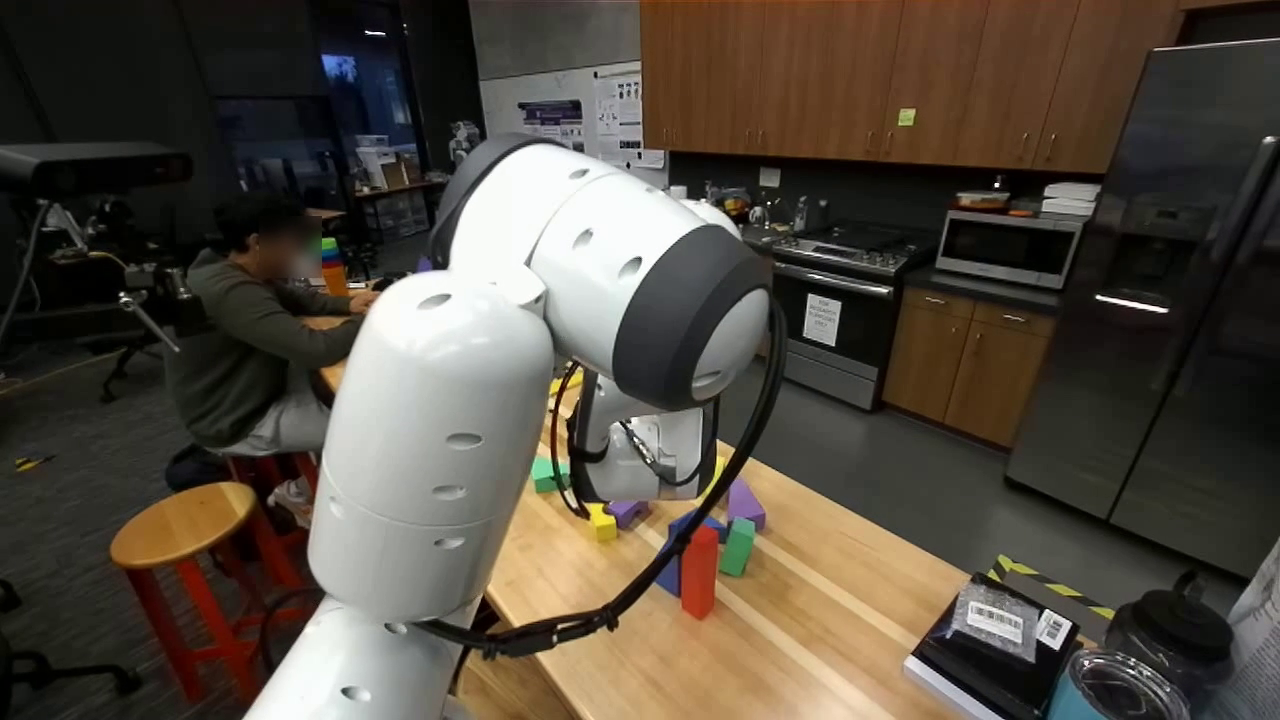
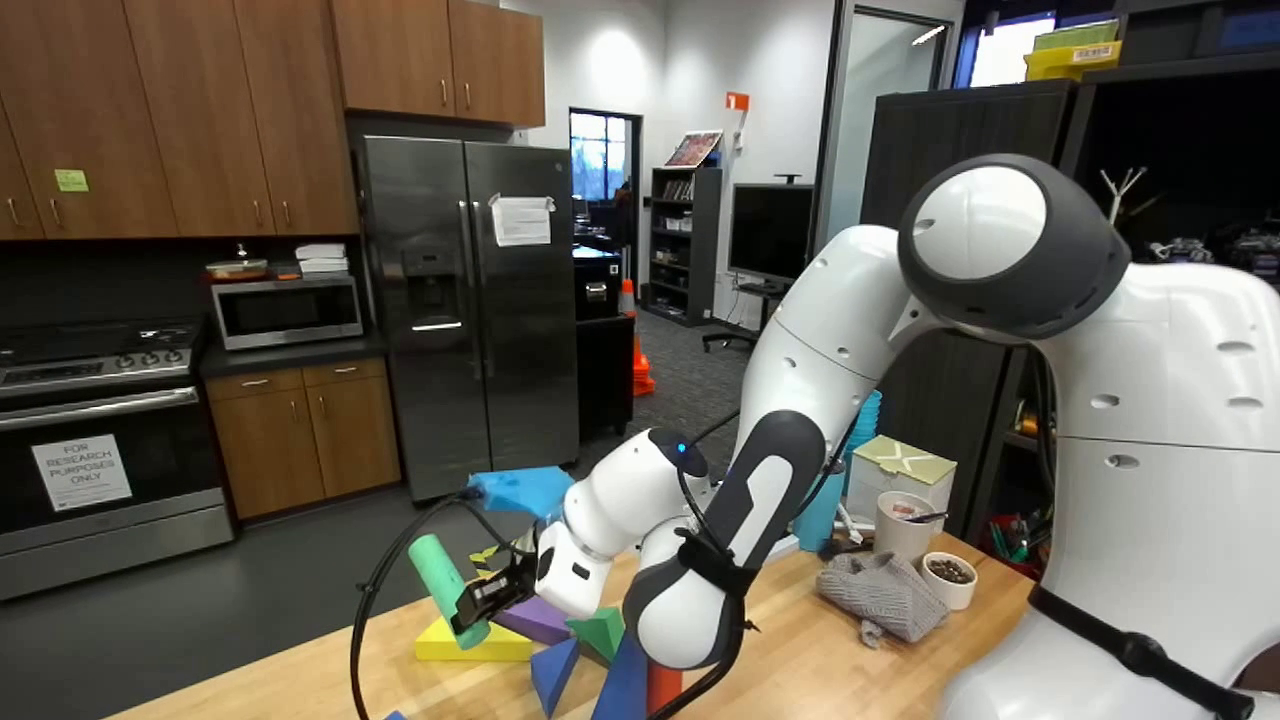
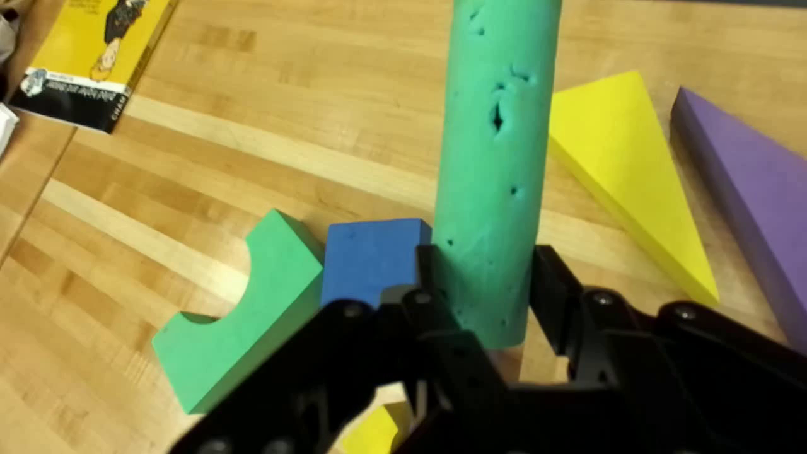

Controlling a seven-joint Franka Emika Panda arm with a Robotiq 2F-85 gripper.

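A green cylinder (image 3: pixel 492 166), pitted with small dents, is gripped near one end by my gripper. In the second exterior view the gripper (image 2: pixel 486 600) holds this cylinder (image 2: pixel 446 586) tilted, above the tabletop blocks. Below it in the wrist view lie a green arch block (image 3: pixel 249 318) and a blue block (image 3: pixel 372 257), side by side. A yellow wedge (image 3: pixel 632 174) and a purple triangular block (image 3: pixel 745 204) rest to the right. Part of another yellow block (image 3: pixel 374 431) shows beneath the fingers. In the first exterior view the arm hides the gripper.
A red block (image 1: pixel 699 574) stands upright beside a small green block (image 1: pixel 738 547). On the table's other side are a grey cloth (image 2: pixel 882 592), a white cup (image 2: pixel 906 524) and a small bowl (image 2: pixel 949 581). A yellow book (image 3: pixel 94 57) lies flat; bare wood separates it from the blocks.
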